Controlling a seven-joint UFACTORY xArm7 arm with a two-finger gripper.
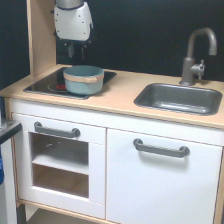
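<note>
A round pot (84,84) with a blue-green side and a pinkish band below its rim stands upright on the black cooktop (45,85) of a toy kitchen. Above its left part hangs my gripper (72,55), pointing down from the white arm end (72,22). The dark fingers blend into the dark wall, so how far apart they stand is unclear. A gap seems to show between them and the pot's rim.
To the right, a grey sink (180,97) is set into the wooden counter (125,90), with a tall faucet (192,60) behind it. Bare counter lies between cooktop and sink. Below are an oven door handle (57,132) and a cabinet handle (161,149).
</note>
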